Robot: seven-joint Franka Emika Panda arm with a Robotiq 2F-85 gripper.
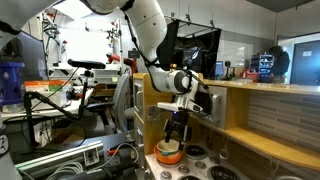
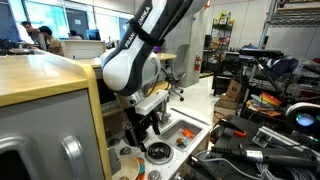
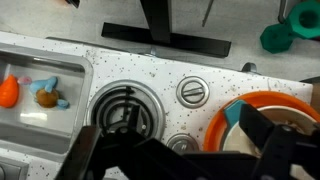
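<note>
My gripper is open, its two dark fingers wide apart with nothing seen between them. In the wrist view the right finger (image 3: 275, 145) covers part of an orange bowl (image 3: 216, 129). A pale round dish sits inside that bowl, and a teal piece (image 3: 235, 108) shows at its left edge. The left finger overlaps a stove burner (image 3: 151, 104). From the first exterior view, the gripper (image 1: 176, 131) hangs above the orange bowl (image 1: 170, 157), apart from it. The second exterior view shows the gripper (image 2: 141, 133) over the stove top, with the bowl's pale dish (image 2: 127, 168) nearby.
Left of the burner is a grey sink (image 3: 85, 75) holding an orange toy (image 3: 9, 92) and a blue and brown toy (image 3: 48, 97). A green object (image 3: 283, 38) lies beyond the stove's edge. Wooden shelving (image 1: 270, 150) borders the stove; a silver box (image 1: 211, 104) stands behind.
</note>
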